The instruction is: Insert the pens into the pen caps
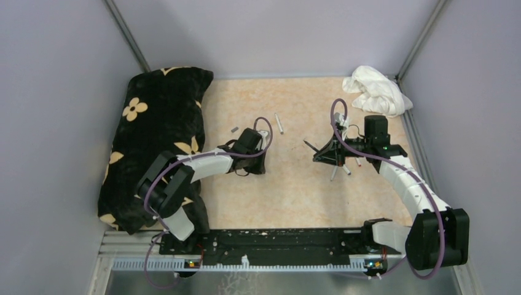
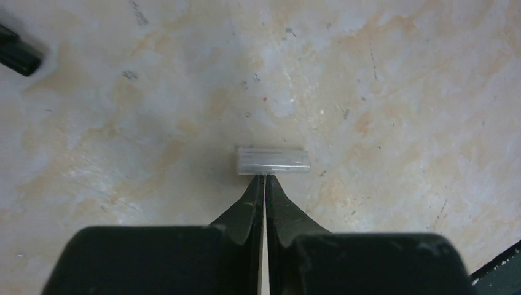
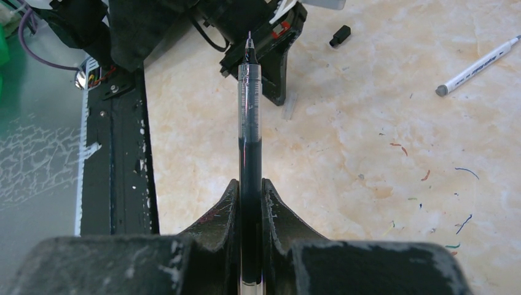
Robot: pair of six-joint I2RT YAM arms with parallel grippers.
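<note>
My right gripper is shut on a dark pen (image 3: pixel 250 110) with a clear upper barrel, its tip pointing away. In the left wrist view my left gripper has its fingertips together at the near edge of a translucent cap (image 2: pixel 273 158); whether it grips the cap I cannot tell. A dark cap (image 3: pixel 340 35) lies on the table, and a white marker (image 3: pixel 476 66) lies in the middle back of it.
Several more pens (image 1: pixel 347 171) lie beneath the right arm. A white cloth (image 1: pixel 375 92) is at the back right, a black flowered cushion (image 1: pixel 141 135) along the left. The front middle of the table is clear.
</note>
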